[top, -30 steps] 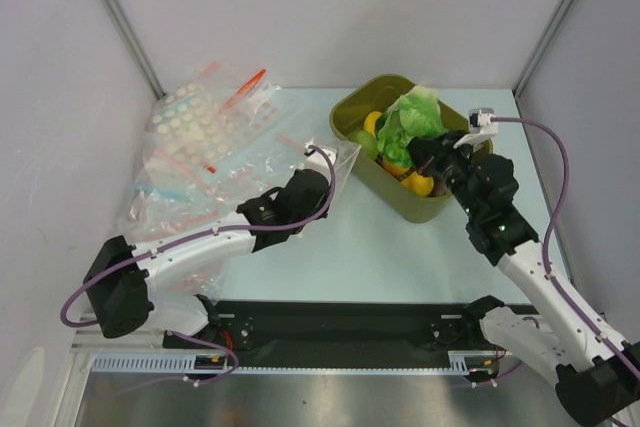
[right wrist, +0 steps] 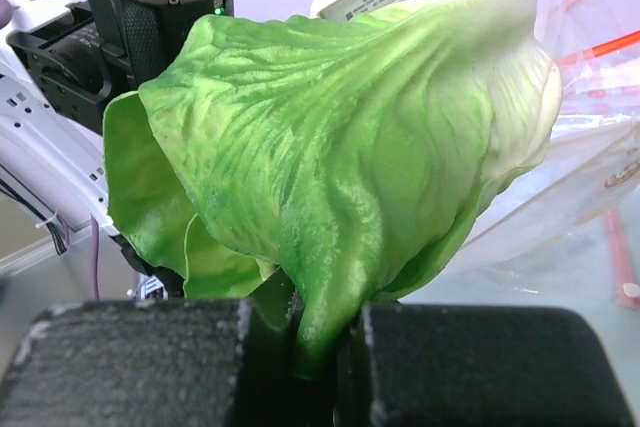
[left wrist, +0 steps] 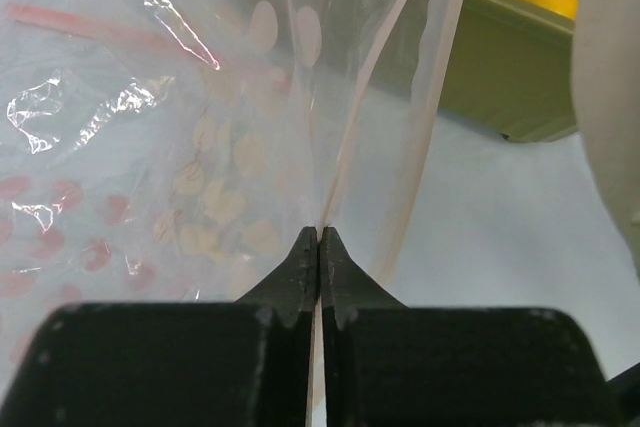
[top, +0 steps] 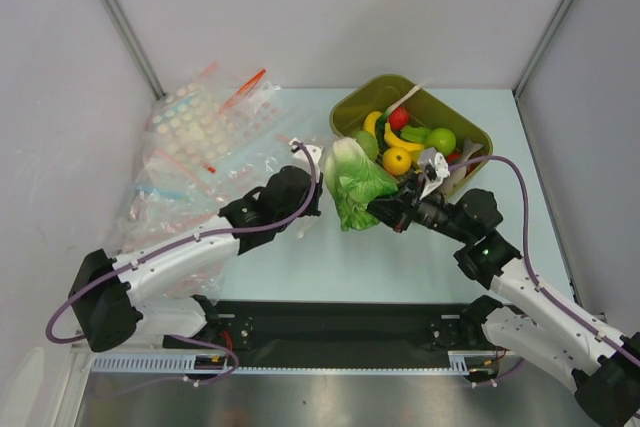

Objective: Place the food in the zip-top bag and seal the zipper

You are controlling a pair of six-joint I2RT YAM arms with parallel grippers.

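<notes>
A fake green lettuce [top: 355, 182] hangs in front of the bin, with my right gripper [top: 400, 209] shut on it; in the right wrist view the lettuce [right wrist: 350, 137] fills most of the frame. My left gripper is shut on the thin edge of a clear zip bag [left wrist: 150, 147], whose film spreads left and upward with printed dots showing. The lettuce is beside that bag, near the left gripper in the top view. Whether the bag's mouth is open is hard to tell.
An olive bin [top: 470, 137] of bananas, a red item and other produce stands at the back right. More clear bags [top: 200, 127] cover the table's left. The front middle and right of the table are bare.
My right gripper has carried the lettuce out of the bin, leftward and down toward the left gripper. The left arm has shifted slightly left.
</notes>
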